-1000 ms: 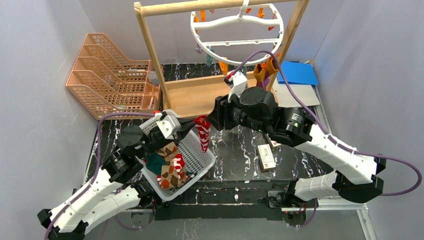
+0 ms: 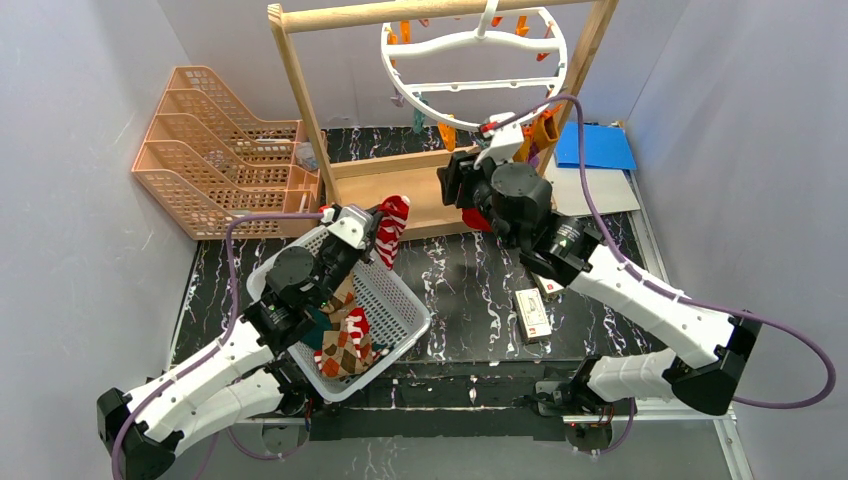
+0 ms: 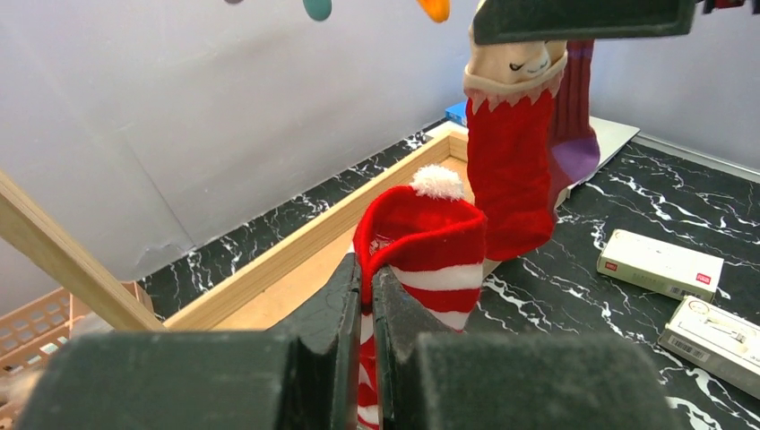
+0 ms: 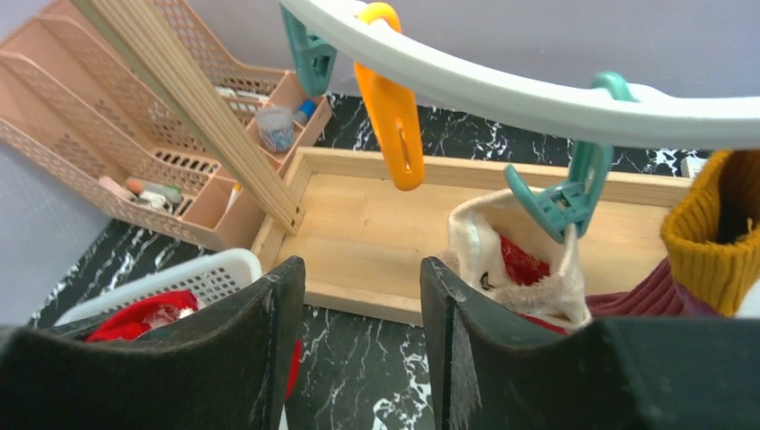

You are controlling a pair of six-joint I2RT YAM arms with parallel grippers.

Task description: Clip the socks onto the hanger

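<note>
In the left wrist view my left gripper is shut on the red-and-white striped sock (image 3: pixel 439 278), which has a white pompom and hangs from the fingertips. Seen from above, that sock (image 2: pixel 391 228) is just past the far side of the grey basket. My right gripper stands open below the white ring hanger (image 4: pixel 502 72), with nothing between its fingers. An orange clip (image 4: pixel 389 116) hangs empty above and beyond those fingers. To its right, a teal clip (image 4: pixel 574 193) holds a cream-cuffed red sock (image 3: pixel 511 170).
A grey basket (image 2: pixel 410 318) with more socks stands under the left arm. The wooden frame (image 2: pixel 297 90) carries the hanger. A mustard sock (image 4: pixel 717 237) hangs at the right. Two small boxes (image 2: pixel 532 315) lie on the black marbled table; a peach rack (image 2: pixel 200 160) stands left.
My left gripper and the striped sock have moved away from the table's front edge. The right gripper, close to that sock a second ago, is now farther back beneath the hanger.
</note>
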